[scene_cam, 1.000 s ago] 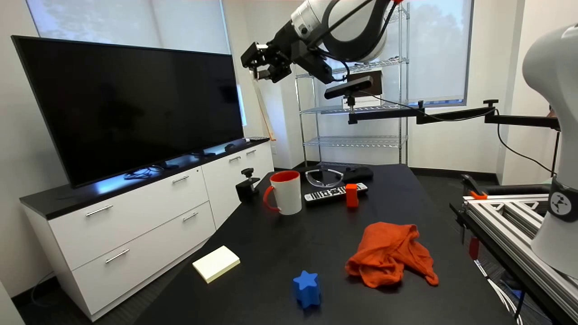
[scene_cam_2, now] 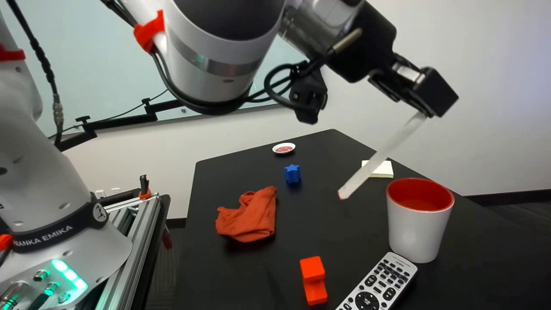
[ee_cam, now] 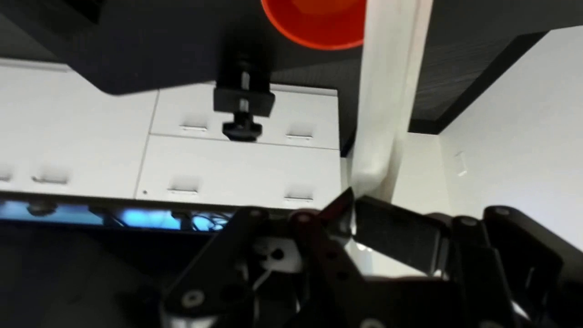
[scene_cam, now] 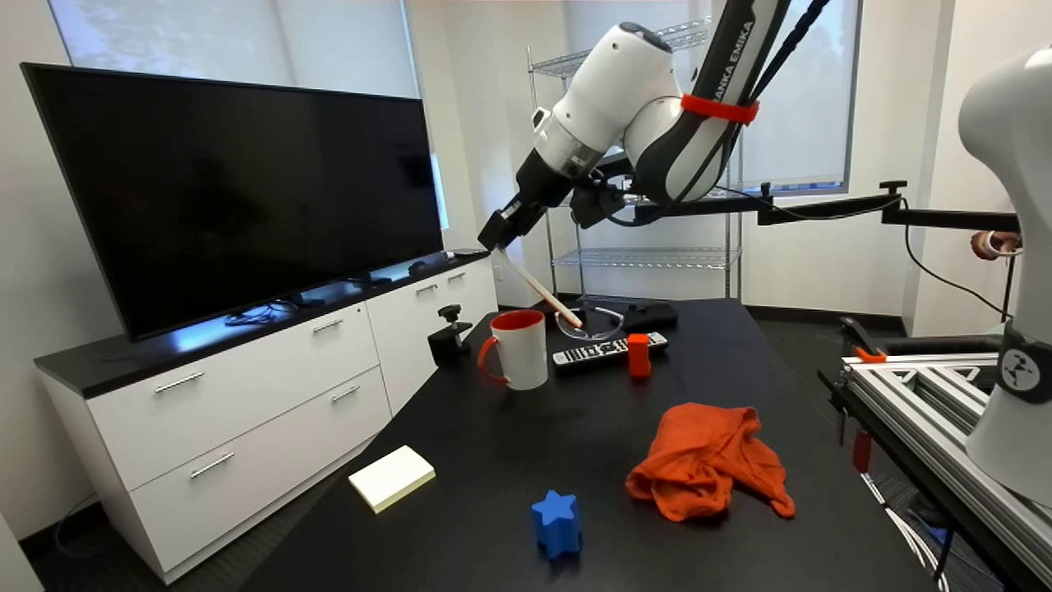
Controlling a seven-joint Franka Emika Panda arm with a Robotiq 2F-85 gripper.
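A long, thin, whitish stick [scene_cam: 539, 287] slants down from my gripper [scene_cam: 500, 240], which is shut on one end of it. Above the table, the gripper [scene_cam_2: 427, 107] tilts so that the stick's [scene_cam_2: 383, 154] reddish-tipped free end hangs in the air, outside the mug. That white mug [scene_cam_2: 418, 227] has a red inside and stands upright, its red handle [scene_cam: 485, 360] visible in exterior view 1. From the wrist, the stick [ee_cam: 386, 104] runs up from the fingertips past the mug's red opening [ee_cam: 319, 24].
Near the mug lie a remote [scene_cam: 602, 353], clear glasses [scene_cam: 597, 334] and an orange block [scene_cam: 639, 355]. An orange cloth [scene_cam: 705, 464], a blue star block [scene_cam: 557, 523] and a notepad [scene_cam: 392, 478] are farther off. A black clamp [scene_cam: 449, 339] grips the table edge.
The arm has swung lower, bringing the gripper down and a little right in exterior view 1. From hanging steeply, the stick has come to slant down to the right. Objects on the table look unmoved.
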